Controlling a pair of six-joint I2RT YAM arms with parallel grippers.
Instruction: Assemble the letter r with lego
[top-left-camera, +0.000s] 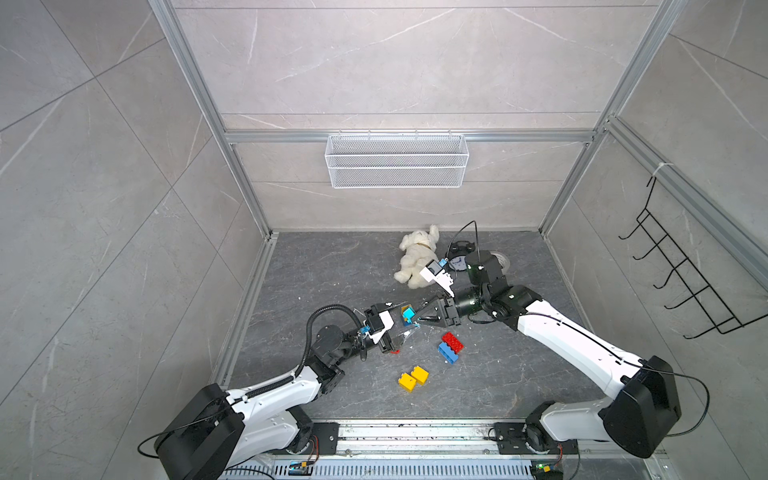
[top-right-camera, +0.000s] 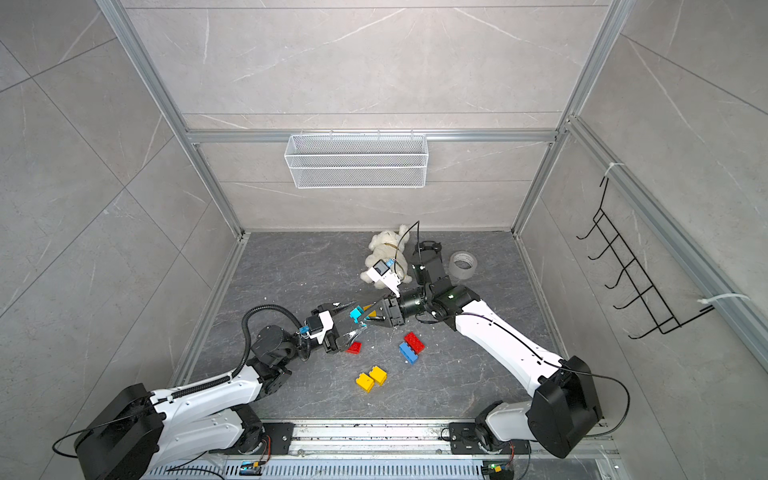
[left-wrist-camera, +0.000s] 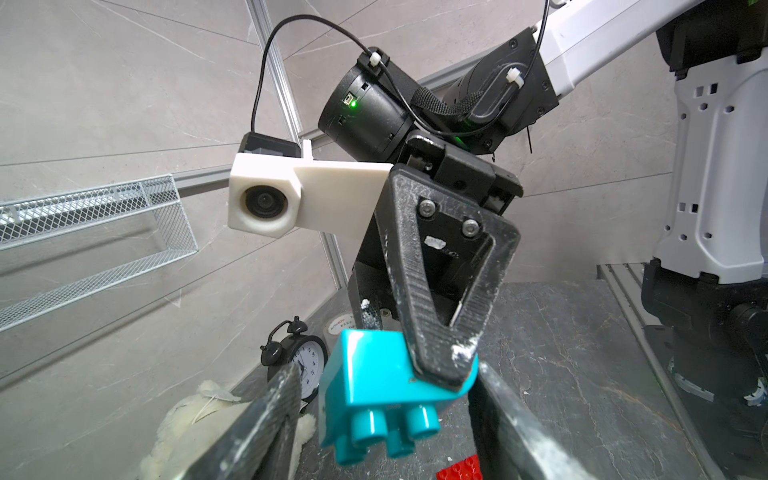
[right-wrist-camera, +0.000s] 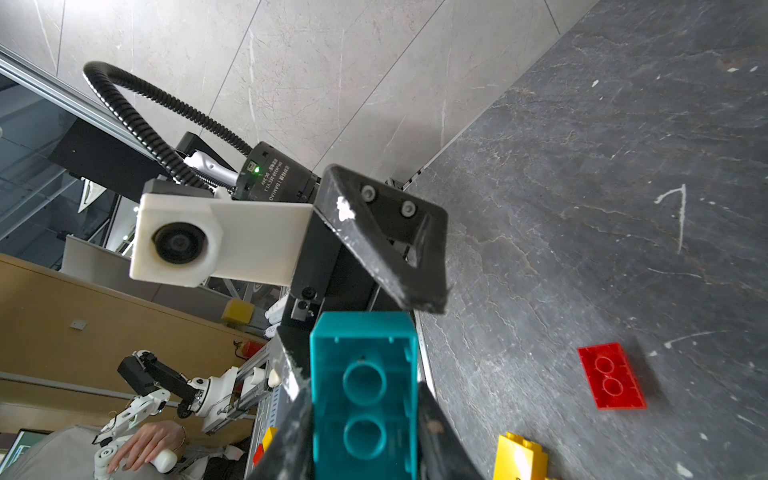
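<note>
A cyan brick (left-wrist-camera: 376, 372) hangs in the air with its studs towards the left wrist camera's lower edge. My right gripper is shut on it; the brick's hollow underside faces the right wrist camera. From the other side my left gripper stands part open, its fingers on either side of the brick; whether they touch it I cannot tell. On the table lie a red brick (top-right-camera: 354, 348), a red brick (top-right-camera: 414, 342) beside a blue brick (top-right-camera: 408, 353), and two yellow bricks (top-right-camera: 365, 381). Another yellow brick (top-right-camera: 370, 310) shows partly behind the cyan one.
A white plush toy (top-left-camera: 417, 260) lies at the back, with a black alarm clock (left-wrist-camera: 308, 356) near it and a roll of tape (top-right-camera: 462, 265) to the right. A wire basket (top-left-camera: 397, 161) hangs on the back wall. The table's left and right sides are clear.
</note>
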